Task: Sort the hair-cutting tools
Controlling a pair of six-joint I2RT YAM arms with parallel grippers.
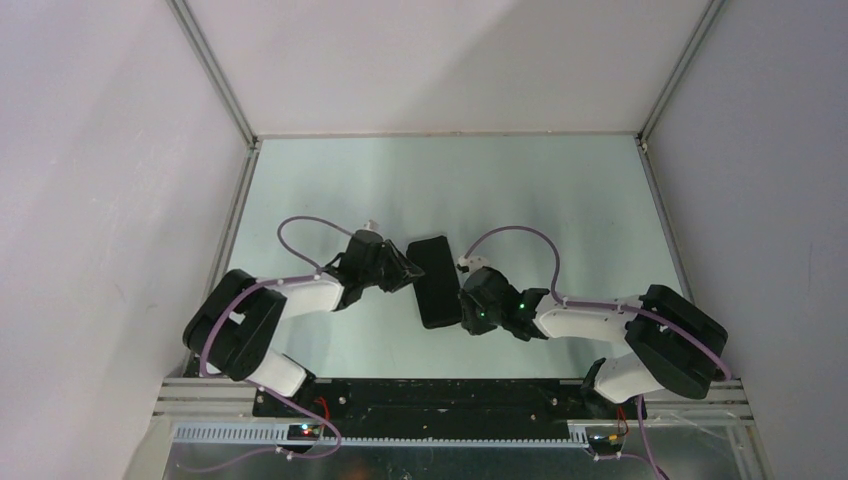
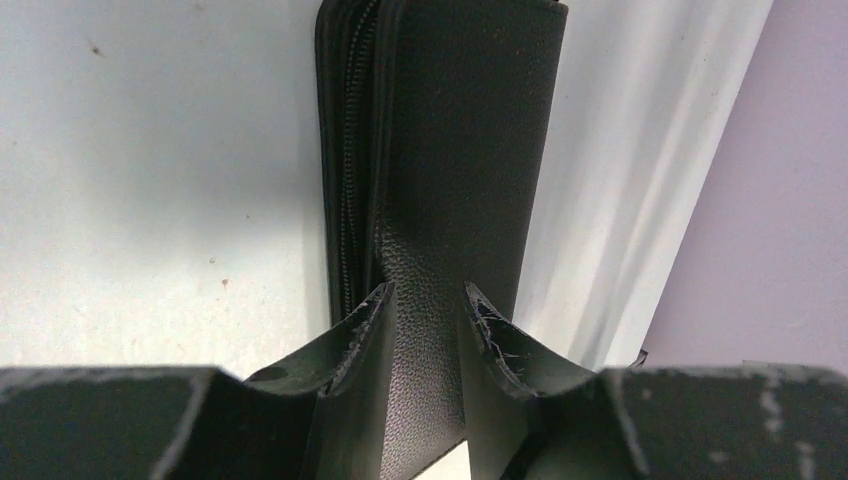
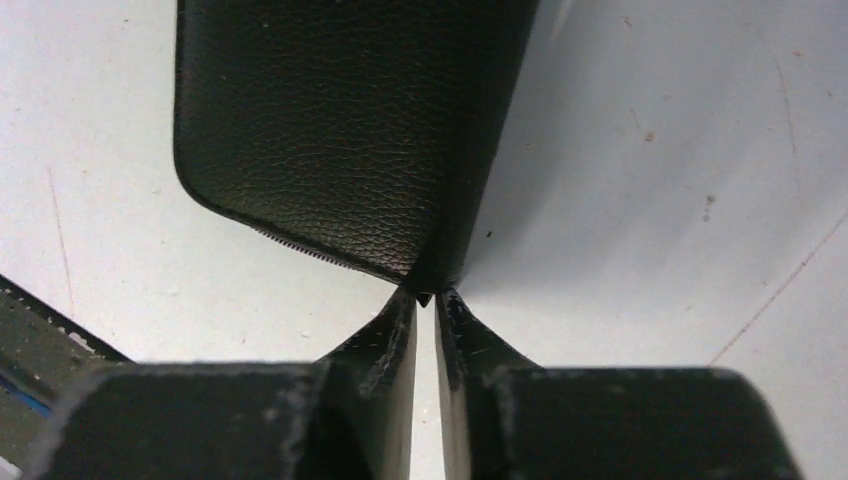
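A black zippered leather case (image 1: pixel 433 280) lies flat in the middle of the white table (image 1: pixel 560 190). My left gripper (image 1: pixel 405 270) is over the case's left side; in the left wrist view its fingertips (image 2: pixel 380 300) are over the case's surface, a small gap showing between them, and whether they pinch it is unclear. My right gripper (image 1: pixel 475 322) is at the case's lower right corner. In the right wrist view its narrowly spaced fingers (image 3: pixel 455 330) are at that corner, the tip of the corner between them. No hair cutting tools are visible outside the case.
Free table surrounds the case, especially behind it and at the front. White walls (image 1: pixel 120 200) bound the sides and back. A dark strip (image 1: pixel 450 410) runs along the front edge between the arm bases.
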